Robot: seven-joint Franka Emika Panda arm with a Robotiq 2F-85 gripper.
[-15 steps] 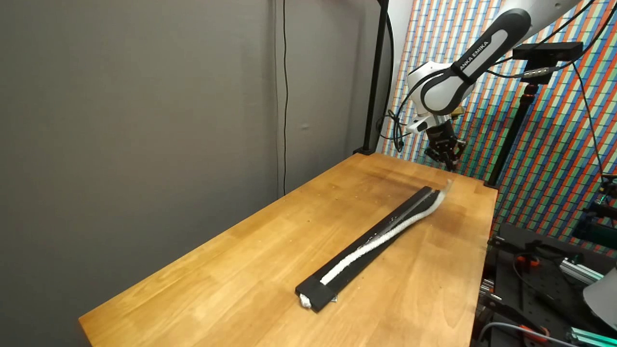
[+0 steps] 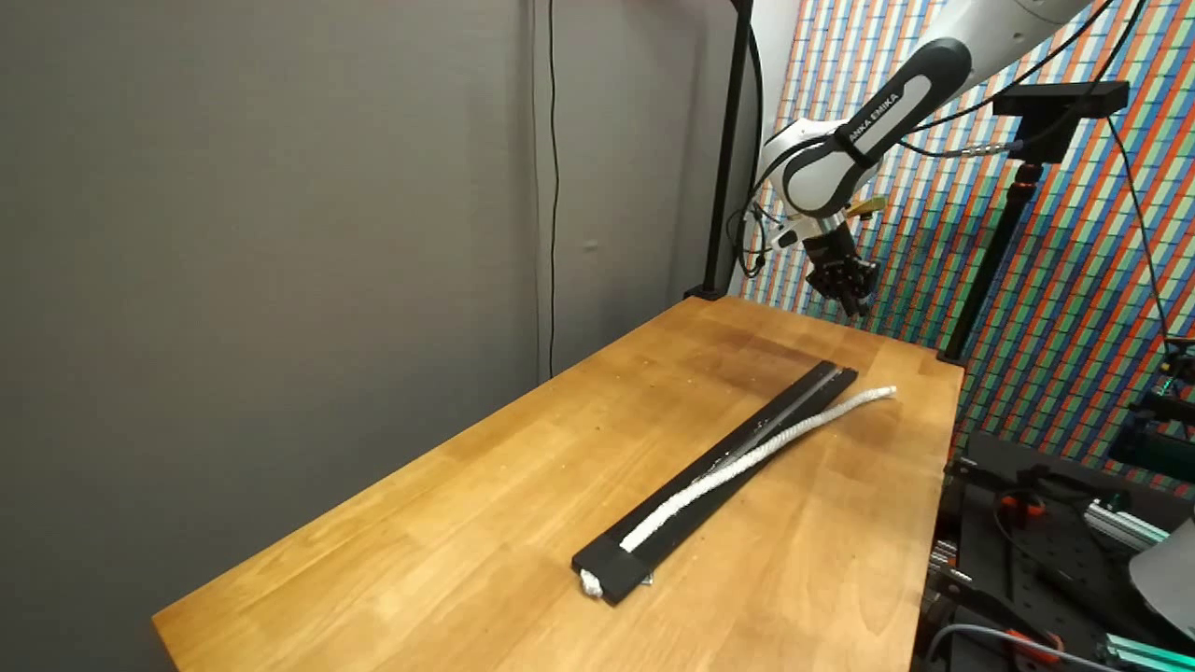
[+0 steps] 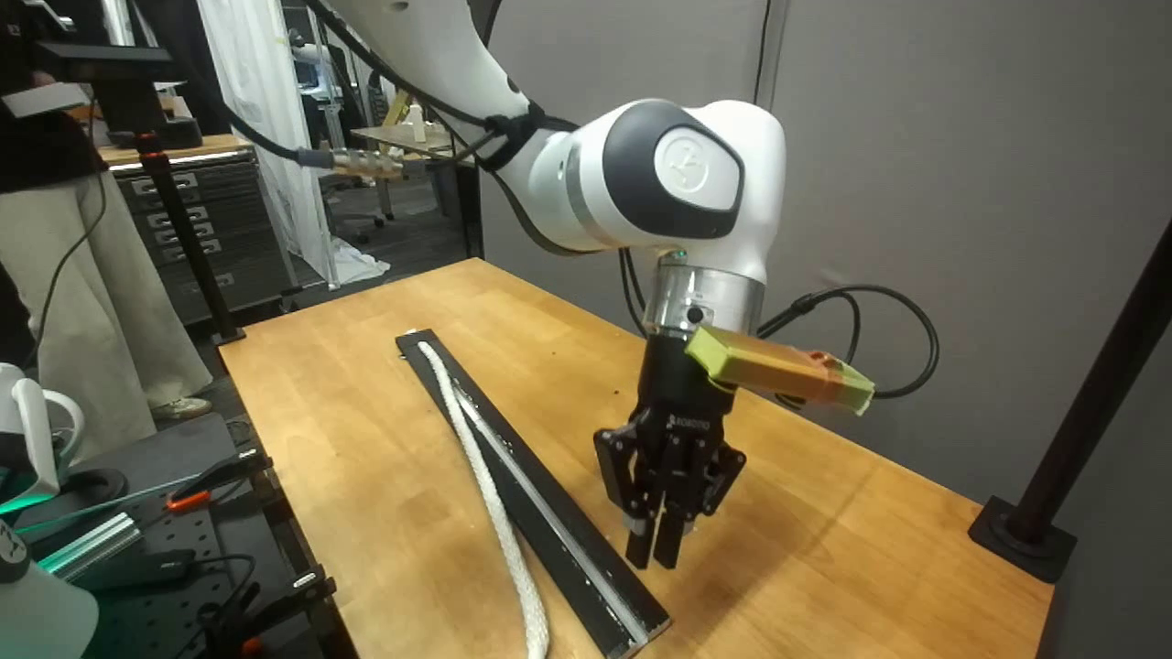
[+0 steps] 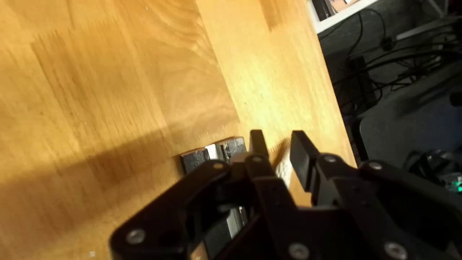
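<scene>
A white rope (image 2: 773, 444) lies along a long black bar (image 2: 717, 459) with a pale groove down its middle. At the bar's near end in exterior view 1 a black band crosses the rope; its other end rests on the wood beside the bar. In exterior view 2 the rope (image 3: 491, 494) runs apart from the groove for much of its length. My gripper (image 3: 654, 549) hangs above the table on the far side of the bar from the rope. The wrist view shows the gripper partly open, a gap between its fingertips, with the rope (image 4: 284, 167) below and beyond them.
The wooden table (image 2: 482, 504) is clear around the bar. Black posts (image 3: 1038, 472) stand at its edge. A dark cart (image 3: 165, 538) with tools adjoins one side.
The rope's free end, raised near the gripper a second ago, now lies down on the table. My gripper has moved left and slightly up in exterior view 1.
</scene>
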